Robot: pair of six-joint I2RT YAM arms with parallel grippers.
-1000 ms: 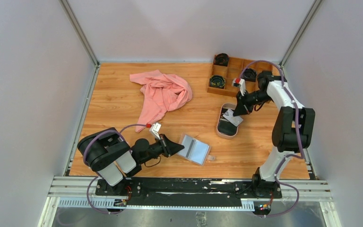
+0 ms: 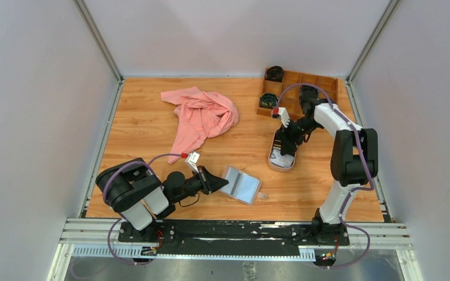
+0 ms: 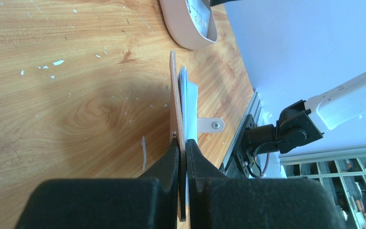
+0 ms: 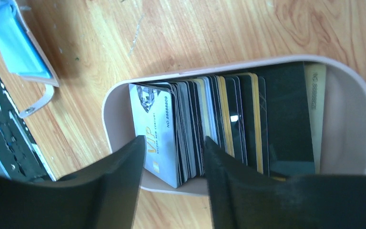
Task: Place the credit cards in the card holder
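Observation:
A card holder (image 2: 241, 185) is held open above the table at front centre by my left gripper, blue sleeves showing. My left gripper is shut on the holder's thin edge, which stands between its fingers in the left wrist view. A pale pink oval container (image 2: 281, 167) holds a packed row of credit cards (image 4: 153, 131), a white VIP card at one end. Over it, my right gripper is part open, its fingers apart above the cards; whether anything touches them is unclear.
A wooden compartment tray (image 2: 295, 79) with black coils stands at the back right. A pink cloth (image 2: 202, 117) lies at the back left. Bare table is free between cloth and container.
My right gripper has moved left and toward the front over the container, and the pale cards there now lie more toward its front end. The left arm is unchanged.

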